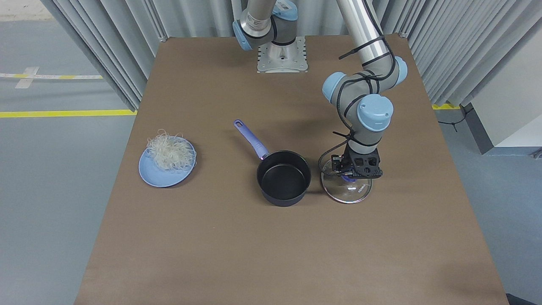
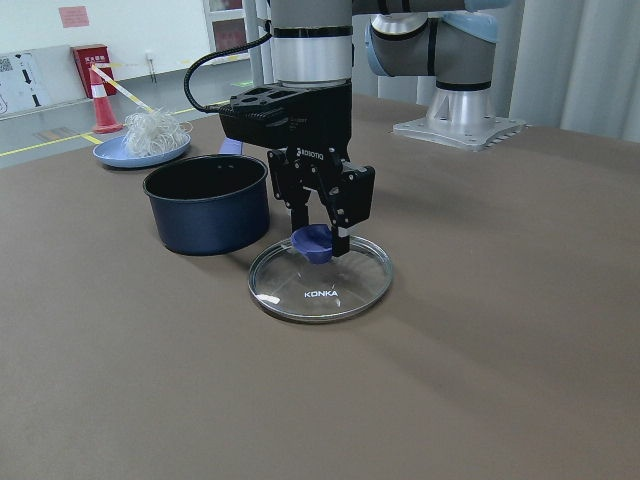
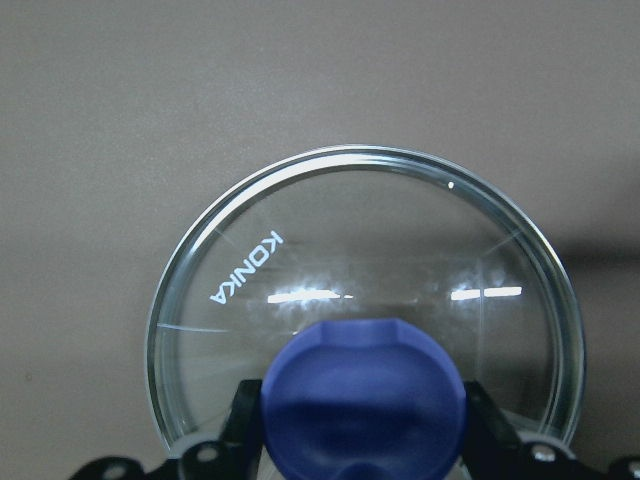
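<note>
My gripper (image 2: pixel 318 225) is down at the glass pot lid (image 1: pixel 345 190), its fingers on either side of the lid's blue knob (image 3: pixel 362 395), which it appears to grip. The lid (image 2: pixel 320 295) is low at the tabletop, just beside the dark saucepan (image 1: pixel 283 180) with its lilac handle (image 1: pixel 251 138); in the left view the pan (image 2: pixel 207 220) is behind it. In the wrist view the knob fills the space between the fingers.
A blue plate (image 1: pixel 160 175) with white stringy noodles (image 1: pixel 170 152) stands on the left. The robot base (image 1: pixel 282 61) is at the back of the table (image 1: pixel 284 244). The front of the table is clear.
</note>
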